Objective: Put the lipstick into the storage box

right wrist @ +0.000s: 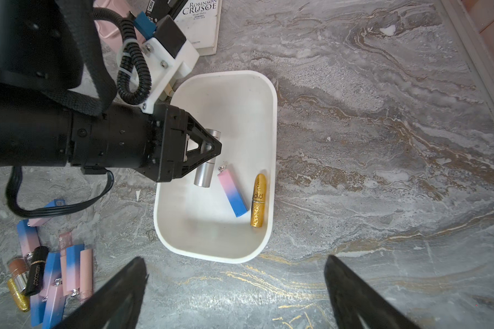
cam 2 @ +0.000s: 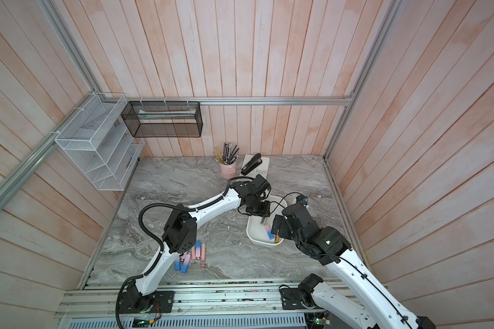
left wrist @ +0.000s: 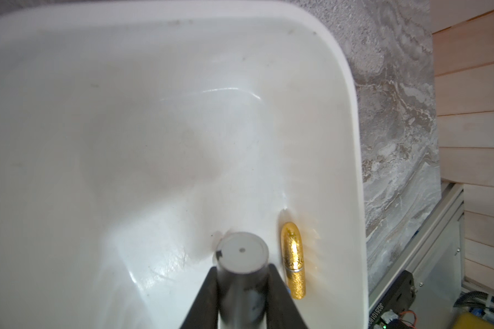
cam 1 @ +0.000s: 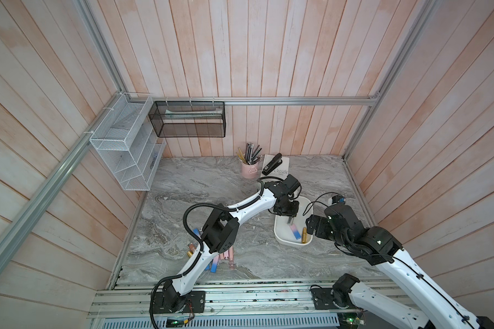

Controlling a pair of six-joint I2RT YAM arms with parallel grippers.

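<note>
A silver lipstick tube [right wrist: 204, 172] is gripped by my left gripper, shut around its middle, over the white storage box [right wrist: 214, 253]. In the left wrist view the silver tube [left wrist: 241, 255] points its round end toward the camera. A pink-and-blue lipstick [right wrist: 232, 192] and a gold lipstick [right wrist: 258, 200] lie inside the box, the gold one along the right wall. My right gripper is open and empty, its two fingers wide apart beyond the box's near rim.
Several more lipsticks [right wrist: 55, 279] lie in a cluster on the marble table, left of the box. A book [right wrist: 200, 24] with a stapler [cam 1: 272, 164] on it and a pink pen cup [cam 1: 249, 170] stand behind. Right of the box, the table is clear.
</note>
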